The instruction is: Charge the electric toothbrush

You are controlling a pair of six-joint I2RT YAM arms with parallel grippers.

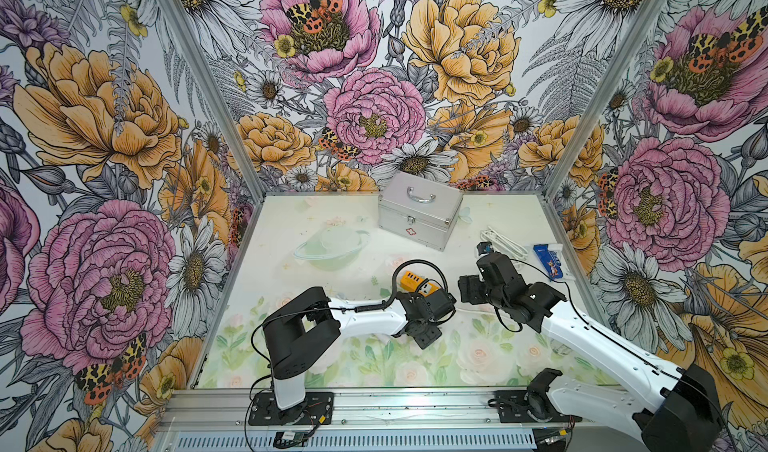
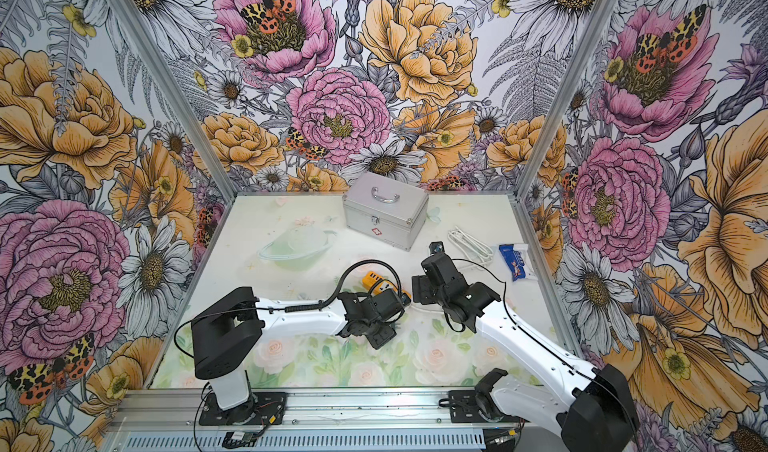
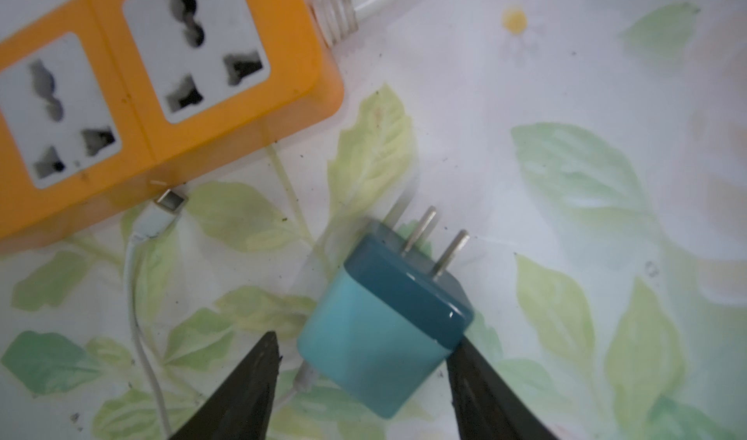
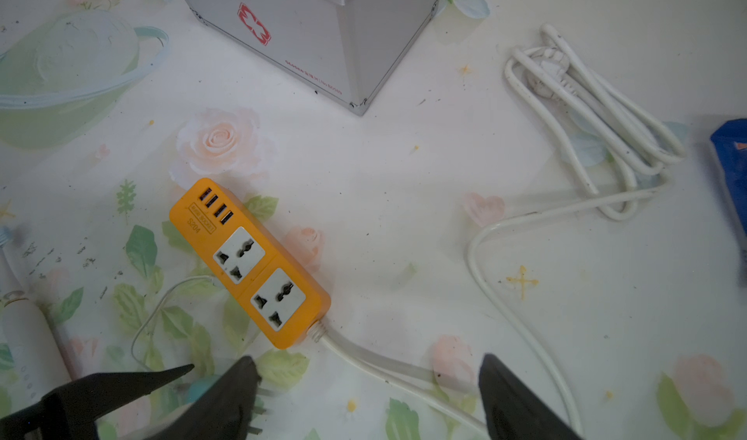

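Observation:
A teal two-pin charger (image 3: 381, 331) sits between the fingertips of my left gripper, which is part open; whether it touches the charger I cannot tell. Just above lie a white USB cable end and an orange power strip, with two socket panels and several USB ports visible in the right wrist view. My right gripper stands open over the strip's white cord, nothing between its fingers. The white electric toothbrush (image 4: 31, 339) lies at the left edge of the right wrist view.
A silver case (image 4: 295, 27) stands at the back. A coiled white cord (image 4: 599, 121) and a blue packet (image 4: 731, 175) lie at the right. A pale translucent oval shape (image 1: 328, 244) is at the back left.

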